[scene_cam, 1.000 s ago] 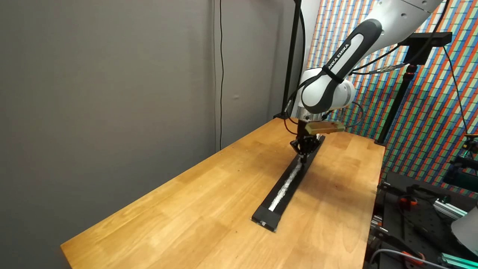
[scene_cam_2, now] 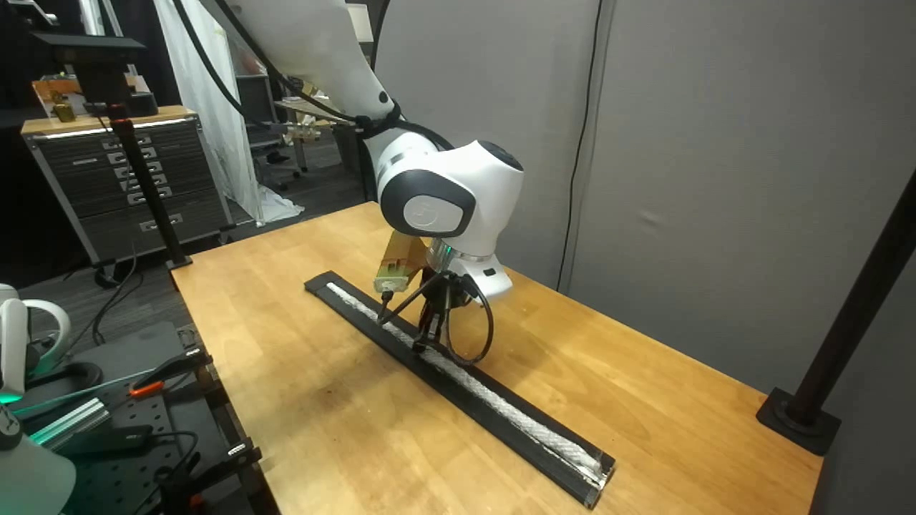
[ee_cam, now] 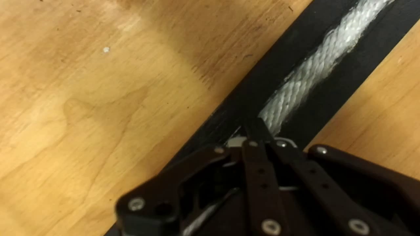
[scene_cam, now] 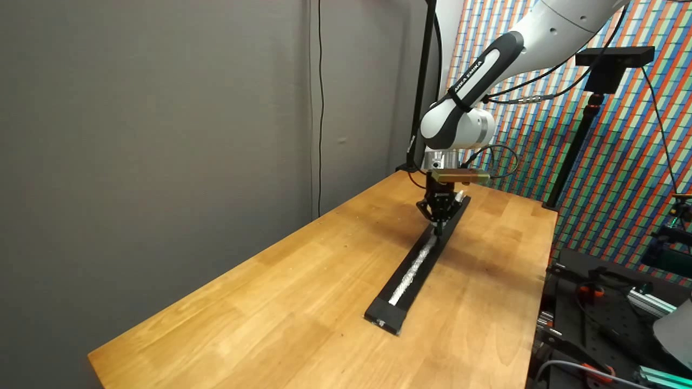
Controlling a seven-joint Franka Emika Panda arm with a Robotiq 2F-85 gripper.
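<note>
A long black channel strip (scene_cam: 383, 310) lies diagonally on the wooden table, and a white braided rope (scene_cam: 413, 269) runs along its groove. In the second exterior view the rope (scene_cam_2: 515, 413) stretches along most of the strip (scene_cam_2: 468, 411). My gripper (scene_cam: 439, 232) points down over the strip, its tips at the rope line. Close up in the wrist view, the gripper is shut, fingertips together at the rope (ee_cam: 303, 78) and the groove's edge. Nothing shows clearly between them. The fingers hide the rope just behind the tips.
Bare wooden table (scene_cam: 279, 298) surrounds the strip on both sides. A grey wall (scene_cam_2: 721, 240) borders one long side. A black post (scene_cam_2: 837, 335) stands at a table corner, and a black camera stand (scene_cam_2: 146, 184) at another.
The wrist and forearm have shifted left in the first exterior view, and the gripper body has tilted. Its tips stay at nearly the same spot on the strip. The strip looks unmoved.
</note>
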